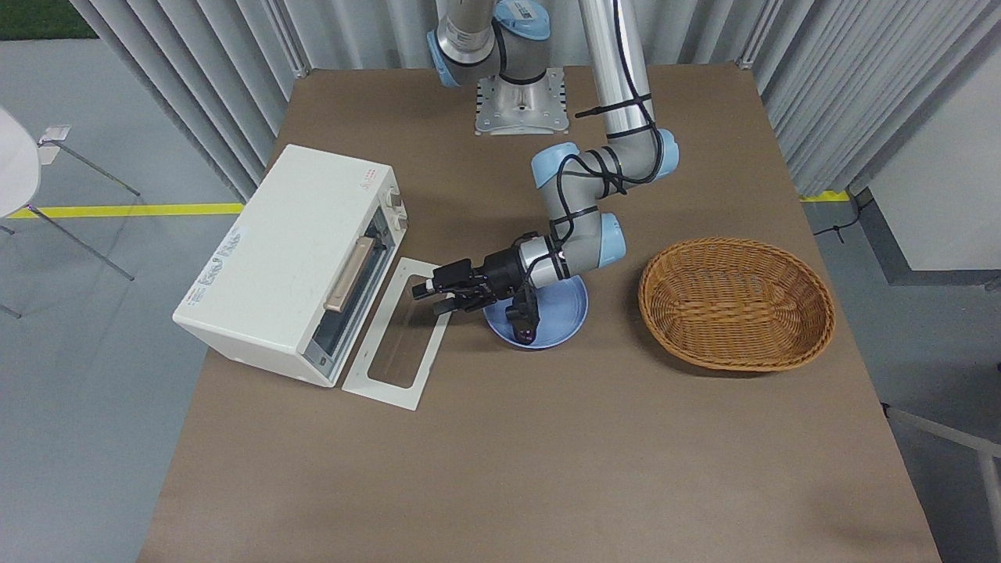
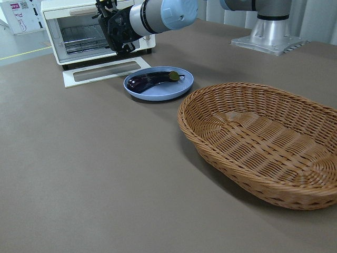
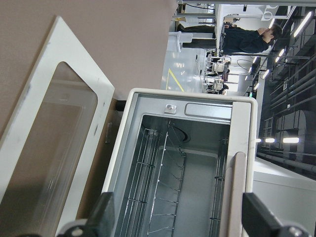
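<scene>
A white toaster oven [image 1: 272, 253] sits at the left with its glass door [image 1: 394, 366] lying down flat on the table in front of it, the wire rack [image 3: 163, 187] showing inside. My gripper hangs over the door near the opening, fingers spread with nothing between them. A dark eggplant [image 2: 147, 81] lies on a blue plate [image 2: 163, 95] beside the door, partly hidden under the arm in the front view.
A wicker basket [image 1: 737, 300] stands on the right. The front half of the table [image 1: 563, 450] is bare. The arm's base [image 1: 521, 112] is at the back.
</scene>
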